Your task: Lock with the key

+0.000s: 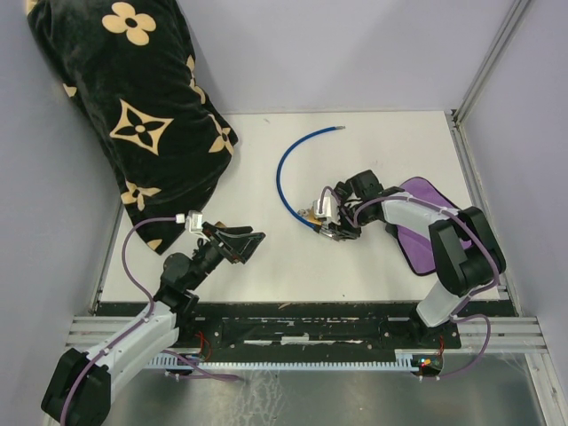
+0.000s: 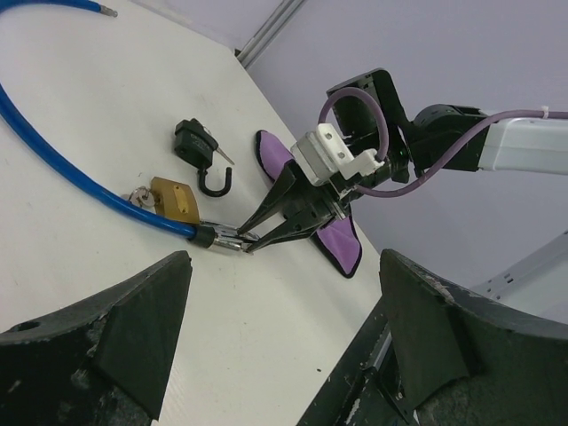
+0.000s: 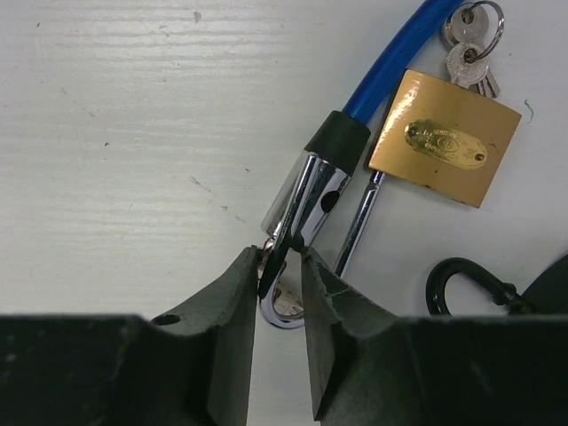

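Note:
A blue cable lock [image 2: 89, 182] lies curved on the white table, its chrome end [image 3: 311, 195] under my right gripper. The right fingertips touch that end from above; whether they grip it is unclear. Beside it lie a brass padlock [image 3: 444, 133] with keys [image 3: 466, 62] and a long chrome shackle [image 3: 359, 222]. A black padlock [image 2: 193, 145] with a key stands behind them. My left gripper [image 1: 238, 244] hovers at the front left, its fingers apart at the bottom of the left wrist view, nothing seen between them.
A dark patterned pillow [image 1: 133, 124] covers the back left corner of the table. A purple pouch [image 1: 426, 248] lies at the right edge. The back and front middle are mostly clear.

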